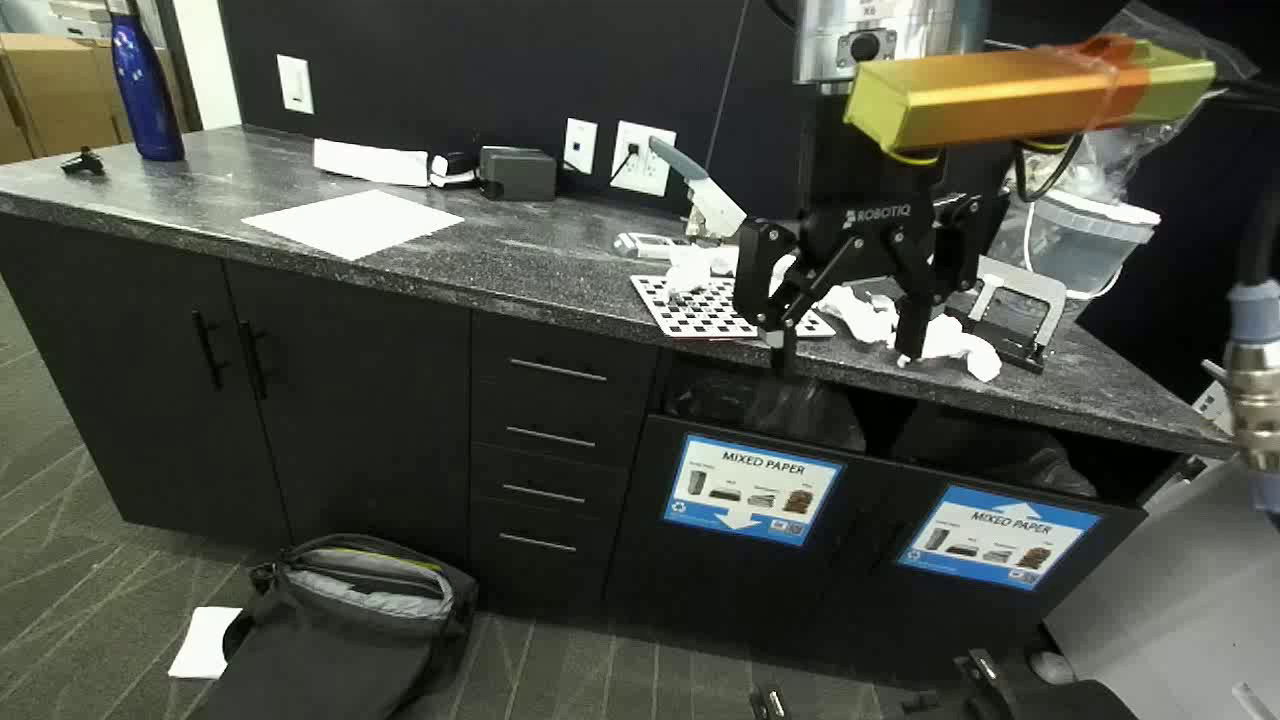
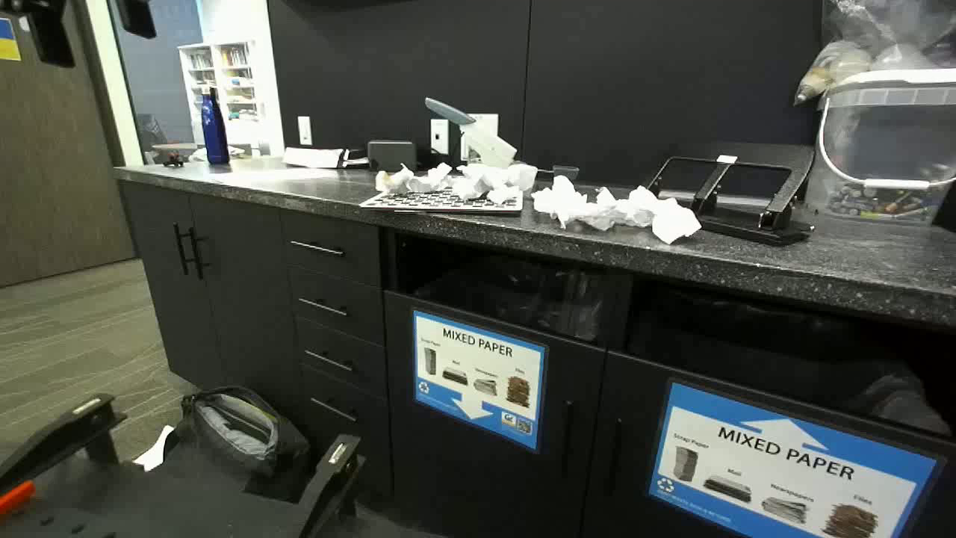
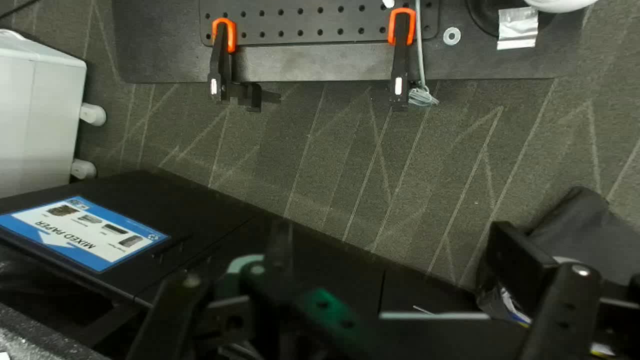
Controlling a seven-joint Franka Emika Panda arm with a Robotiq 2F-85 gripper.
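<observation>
My gripper [image 1: 847,341] points down with its fingers spread and nothing between them. In exterior view 1 it appears in front of the counter [image 1: 528,246], overlapping the white perforated board and crumpled white paper behind it. The same gripper [image 2: 92,37] shows only partly at the top left of exterior view 2. In the wrist view the fingers stand wide apart along the bottom, over the dark cabinet front and floor. Crumpled paper [image 2: 616,209] lies on the counter near its front edge, with more pieces on the perforated board [image 2: 421,203].
A grey-and-white tool [image 2: 488,142] stands tilted behind the board. A black stand [image 2: 744,202] and clear bucket [image 2: 896,125] occupy the right side. A flat white sheet [image 1: 354,222] and blue bottle [image 1: 146,96] are at left. Below are bins with blue-and-white signs [image 2: 479,381].
</observation>
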